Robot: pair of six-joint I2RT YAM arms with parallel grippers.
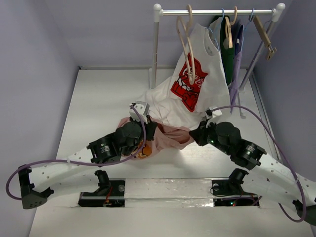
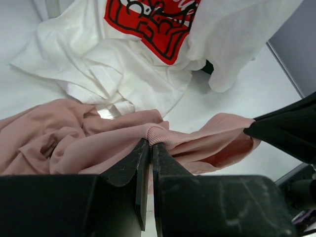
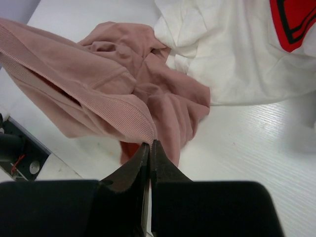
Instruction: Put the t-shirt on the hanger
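A pink t-shirt lies bunched on the white table, with an orange print showing in the top view. My left gripper is shut on a ribbed edge of it. My right gripper holds another part of that ribbed edge between its fingertips, to the right, stretching the cloth between the two. Pale wooden hangers hang from the rail above.
A white shirt with a red print hangs down and spreads onto the table behind the pink cloth. Green and purple garments hang at the right of the rack. The left part of the table is clear.
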